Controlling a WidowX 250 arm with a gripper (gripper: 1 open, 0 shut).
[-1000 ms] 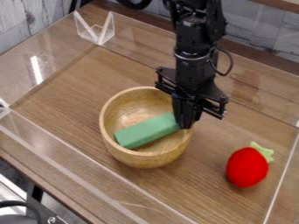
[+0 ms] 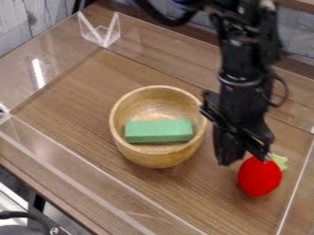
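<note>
My gripper (image 2: 227, 156) is low at the right of the wooden bowl (image 2: 132, 147), shut with nothing seen between its fingers. A green block (image 2: 157, 130) lies inside the bowl. A red round object (image 2: 260, 178) lies on the table just right of and below the gripper, with a small pale green item (image 2: 281, 161) partly hidden behind it.
The wooden table (image 2: 86, 193) has free room at the left and front. A clear plastic piece (image 2: 101, 29) stands at the back left. Cables lie at the lower left, off the table.
My gripper has moved right, out from over the bowl toward the red object. The green block now lies more level within the bowl.
</note>
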